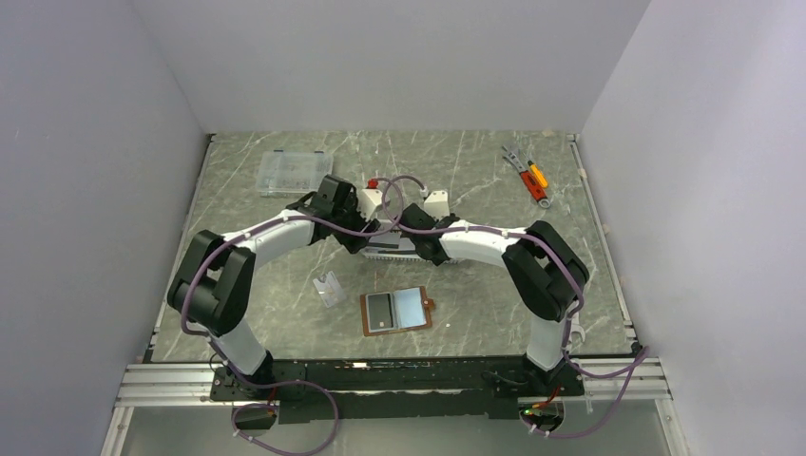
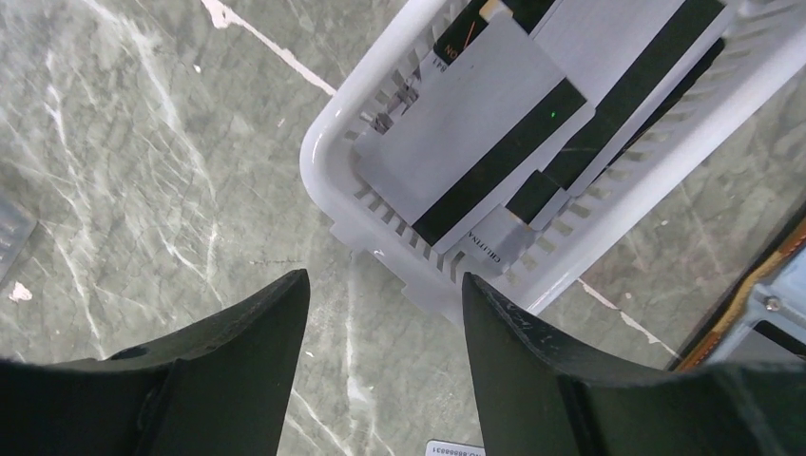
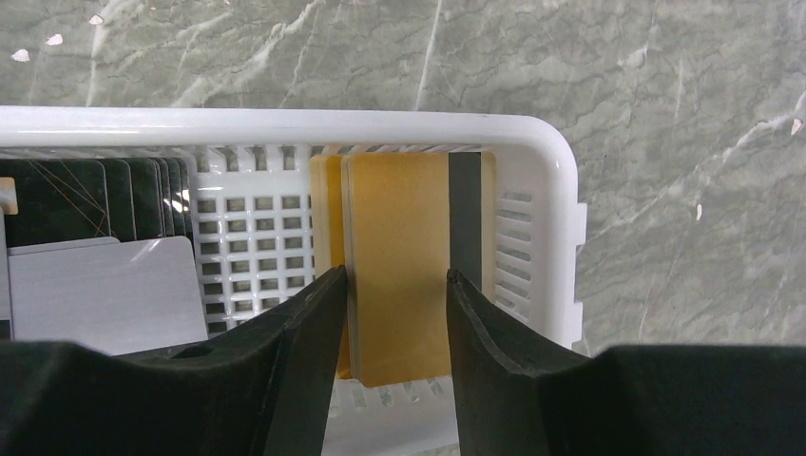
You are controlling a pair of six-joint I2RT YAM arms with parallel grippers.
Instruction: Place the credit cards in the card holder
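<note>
A white basket [image 1: 382,255] holds cards under both arms. My left gripper hovers open at the basket's short end, where grey and black cards [image 2: 475,133] lie. My right gripper is over the other end, its fingers at either side of a stack of gold cards [image 3: 399,228]; whether they touch it is unclear. An open card holder [image 1: 409,306] with brown edges and clear sleeves lies in front of the basket. The top view hides much of the basket behind the grippers.
A clear sleeve [image 1: 329,289] lies left of the holder, a clear box [image 1: 290,171] at back left. Pliers [image 1: 526,179] and a yellow-handled tool [image 1: 537,174] lie at back right. The front right table is largely clear.
</note>
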